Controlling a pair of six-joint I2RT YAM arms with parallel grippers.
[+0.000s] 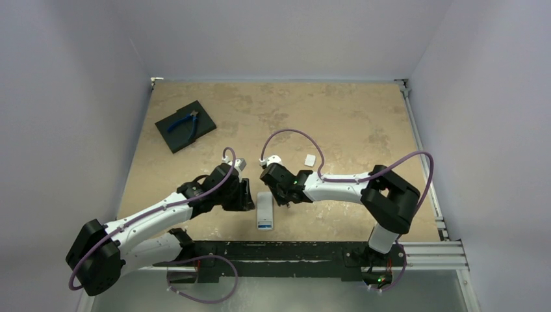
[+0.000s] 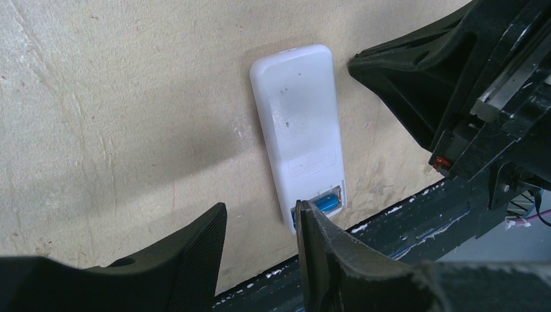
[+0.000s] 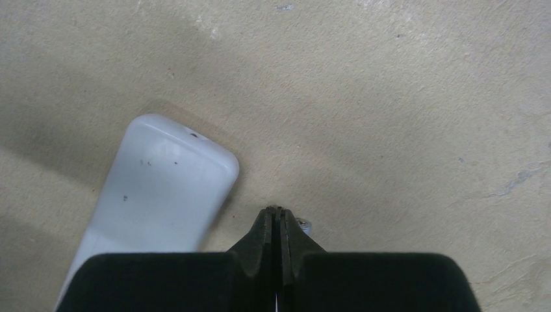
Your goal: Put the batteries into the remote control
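Observation:
The white remote (image 1: 265, 207) lies upright along the table, its near end holding a blue battery (image 2: 325, 202) in an open compartment. My left gripper hangs just left of it, fingers apart and empty. My right gripper is down beside the remote's far end, fingertips together; a small silver cylindrical object (image 3: 303, 225), likely a battery, lies partly hidden behind them. I cannot tell whether anything thin is between the tips.
A small white cover (image 1: 310, 160) lies behind the right arm. A black mat (image 1: 169, 136) with blue pliers (image 1: 179, 122) sits at the back left. The back centre and right of the table are clear.

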